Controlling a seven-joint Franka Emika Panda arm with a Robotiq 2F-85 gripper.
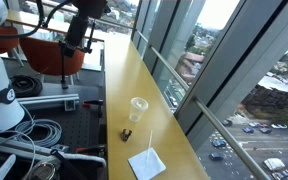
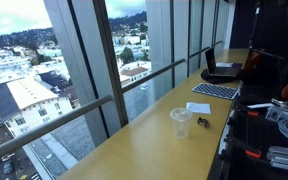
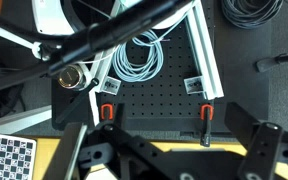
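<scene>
In the wrist view my gripper stands open with nothing between its spread fingers, over the edge between the dark perforated base and the yellow table. Exterior view 1 has it at the upper left, raised well clear of the tabletop. A clear plastic cup [image 1: 137, 108] [image 2: 181, 122] stands upright on the long table [image 1: 174, 143]. Beside it lies a small dark object [image 1: 125, 135] [image 2: 203, 121], too small to identify. A white sheet [image 1: 146, 163] [image 2: 198, 107] lies flat nearby, with a thin stick-like thing on or by it.
A black-and-white checkerboard [image 2: 212, 91] and a laptop [image 2: 221, 72] occupy the table beyond the sheet. Orange-tipped clamps [image 3: 206, 112] and coiled cables [image 3: 137, 62] sit on the base. Windows line one long side. Several stretches of tabletop are bare.
</scene>
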